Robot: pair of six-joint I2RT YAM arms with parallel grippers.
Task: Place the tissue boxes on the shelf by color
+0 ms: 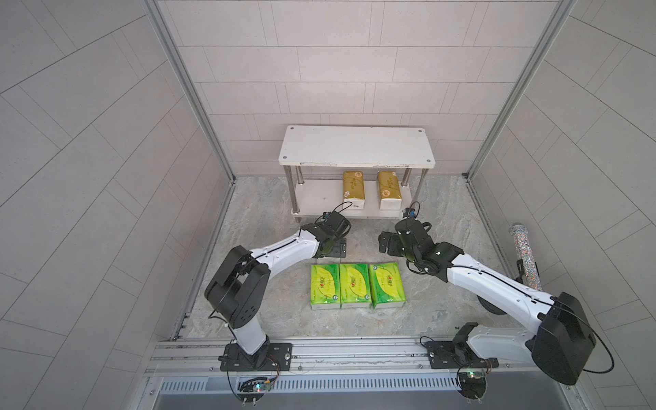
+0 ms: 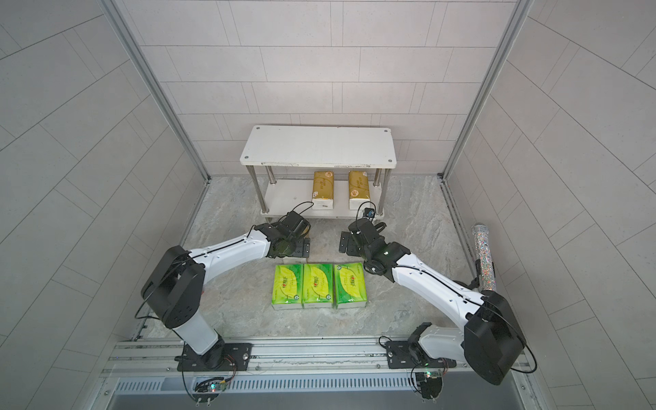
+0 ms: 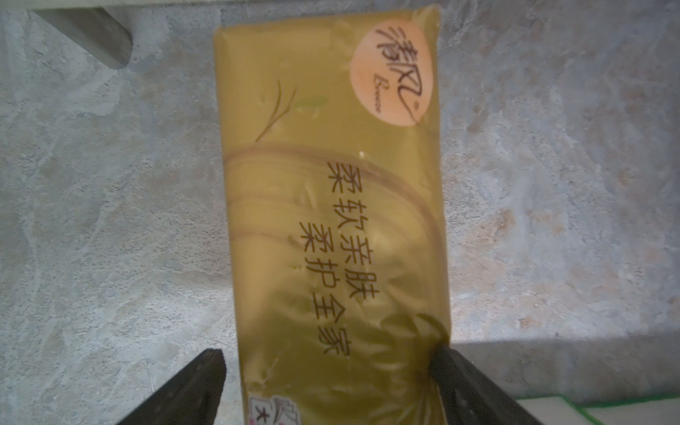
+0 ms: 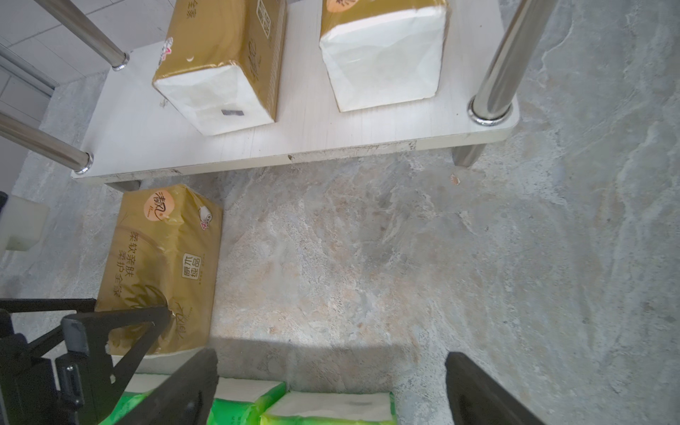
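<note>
A gold tissue pack (image 3: pixel 333 191) lies on the floor in front of the shelf, nearly hidden by the arm from above. My left gripper straddles its near end; the right finger touches the pack, while a narrow gap shows at the left one. On the shelf's lower board (image 1: pixel 317 194) are two gold packs, one near the middle (image 1: pixel 353 188) and one to the right (image 1: pixel 389 189). Three green packs stand side by side on the floor: left (image 1: pixel 325 283), middle (image 1: pixel 355 283), right (image 1: pixel 387 282). Right of the floor gold pack, my right gripper is open and empty.
The shelf's top board (image 1: pixel 355 145) is bare. The lower board's left part is free. Metal posts (image 4: pixel 499 63) stand at the shelf corners. Open floor lies between the shelf and the green packs, in front of the right gripper.
</note>
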